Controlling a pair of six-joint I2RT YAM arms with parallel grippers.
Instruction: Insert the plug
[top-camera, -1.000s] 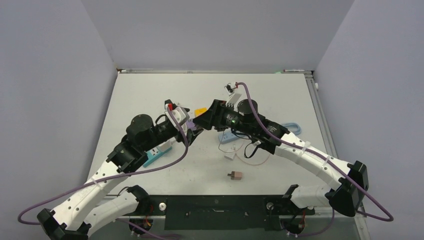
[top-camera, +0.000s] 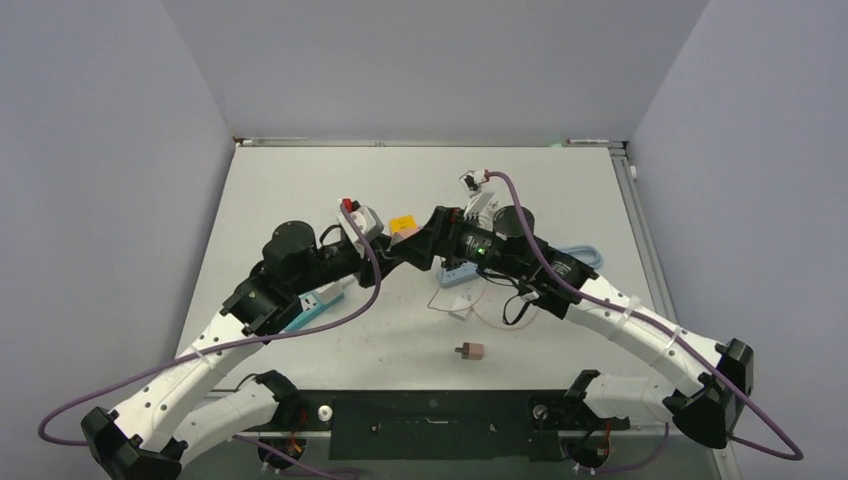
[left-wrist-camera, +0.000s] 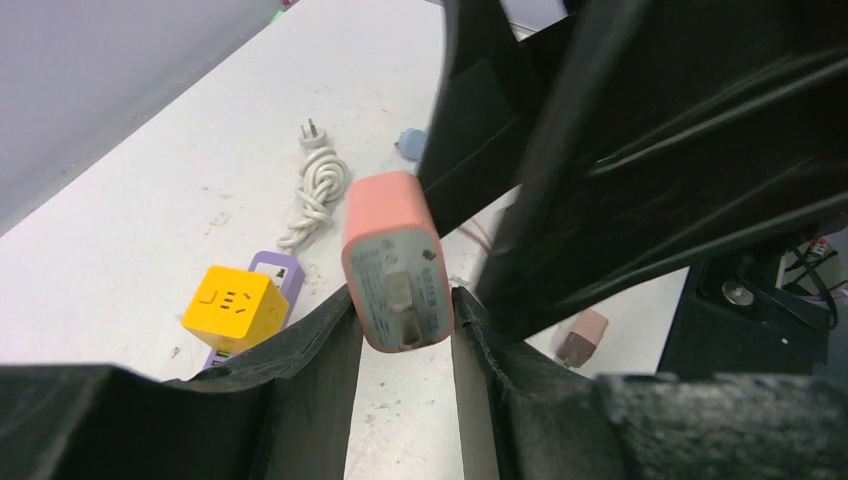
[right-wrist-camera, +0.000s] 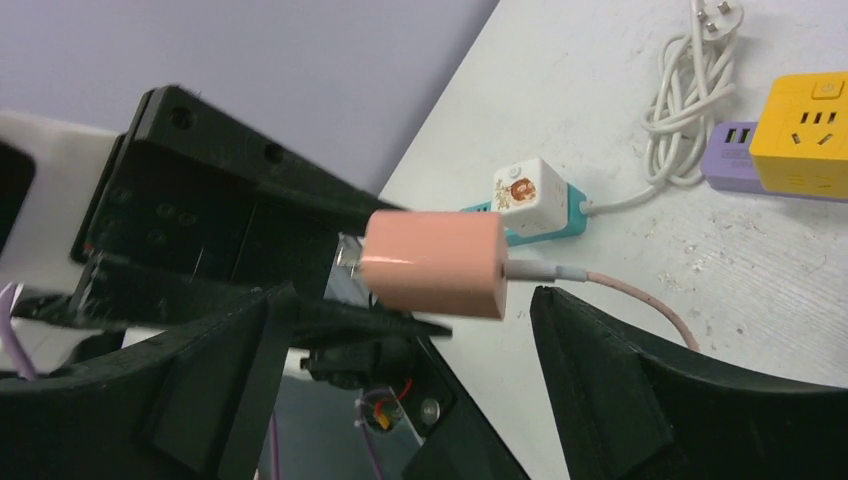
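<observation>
A pink charger plug (left-wrist-camera: 388, 225) with a pale prong face and a cable from its other end is held in the air by my left gripper, shut on it, seen in the left wrist view. In the right wrist view the plug (right-wrist-camera: 430, 260) shows its metal prongs toward the left gripper and its pink cable to the right. My right gripper has its fingers apart just beside the plug, nothing clearly between them. In the top view both wrists meet over the middle of the table.
A yellow socket cube (left-wrist-camera: 228, 305) on a purple strip, a white cube (right-wrist-camera: 530, 190) on a teal strip (top-camera: 312, 312), coiled white cable (right-wrist-camera: 680, 110), a blue strip (top-camera: 455, 275) and a small pink-brown plug (top-camera: 470, 352) lie on the table (top-camera: 270, 190). Its front middle is fairly clear.
The right arm has shifted slightly right and toward the front, uncovering some of the pink plug. The left wrist has turned slightly and moved a little right.
</observation>
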